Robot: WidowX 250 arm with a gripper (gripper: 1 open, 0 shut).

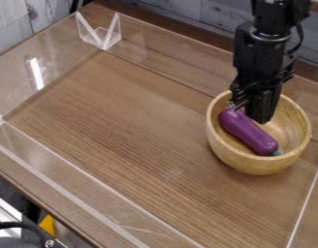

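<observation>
A purple eggplant-like object (248, 133) lies slanted inside a light wooden bowl (258, 162) on the right of the table. The black gripper (247, 108) hangs over the back part of the bowl, just above the upper end of the purple object. Its fingers look shut, with nothing seen held between them; whether they touch the object is hard to tell.
The wooden table (110, 145) is clear across the left and middle. A clear, V-shaped plastic piece (94, 31) stands at the back left. A grey wall runs behind the right side. Dark cables show at the bottom left corner.
</observation>
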